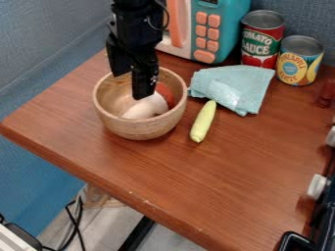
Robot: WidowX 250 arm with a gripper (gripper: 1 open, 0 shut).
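My black gripper (pixel 132 76) reaches down from the top into a wooden bowl (pixel 114 123) near the left of the table. Its fingers hang over the bowl's inside; whether they are open or shut on anything is unclear. In the bowl lie a white rounded object (pixel 144 106) and something red at its right, partly hidden. A pale yellow corn-like piece (pixel 203 123) lies on the table right of the bowl.
A folded light-blue cloth (pixel 234 86) lies right of the bowl. Behind stand a teal toy microwave (pixel 215 25), a tomato sauce can (pixel 261 44) and another can (pixel 299 64). A black appliance (pixel 308 233) is at the right edge. The front table is clear.
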